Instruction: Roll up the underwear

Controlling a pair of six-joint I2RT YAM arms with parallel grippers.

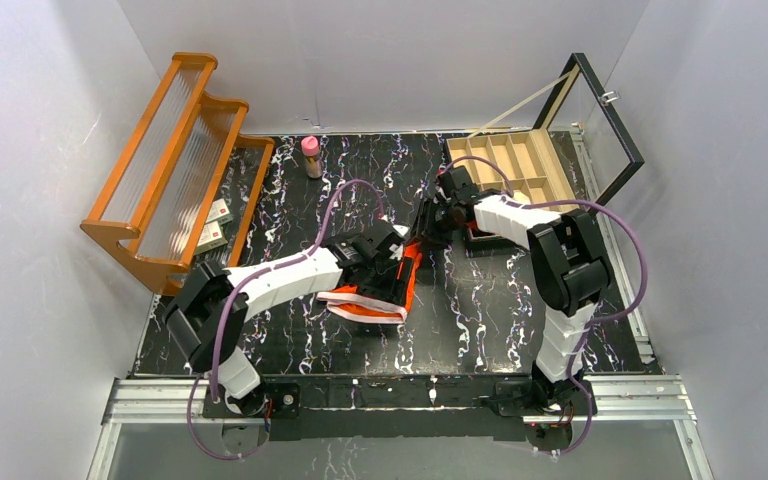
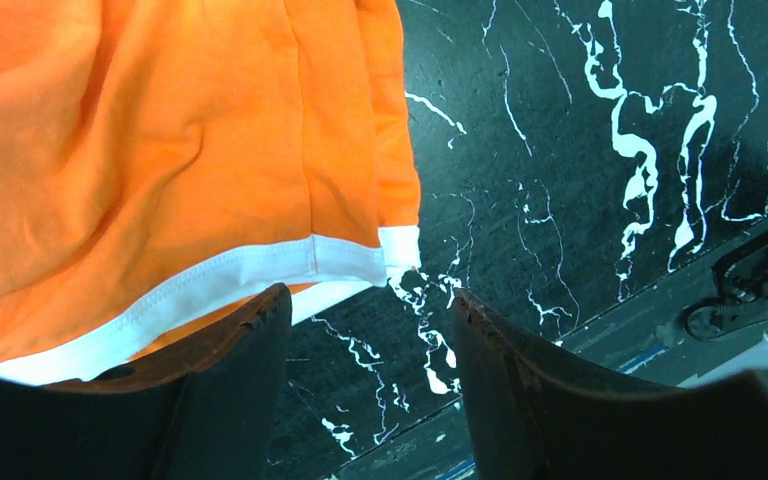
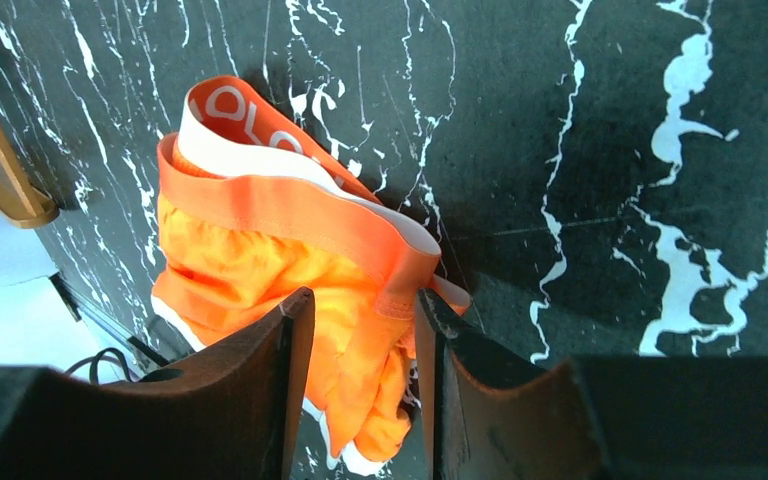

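Note:
The orange underwear (image 1: 371, 306) with white trim lies flat on the dark table, partly covered in the top view by my left arm. My left gripper (image 1: 397, 290) hovers over its right side. In the left wrist view, the white-hemmed corner of the underwear (image 2: 260, 262) lies just beyond the parted fingertips, with bare table between them. At the upper right corner of the cloth is my right gripper (image 1: 422, 228). In the right wrist view, its fingers (image 3: 290, 350) stand apart, and the waistband corner (image 3: 400, 290) lies below and between them. Neither gripper grasps the cloth.
A wooden rack (image 1: 195, 150) stands at the left, and a pink-capped jar (image 1: 311, 157) at the back. At the back right is an open divided wooden box (image 1: 520, 160), near the right arm. Table to the right of the cloth is clear.

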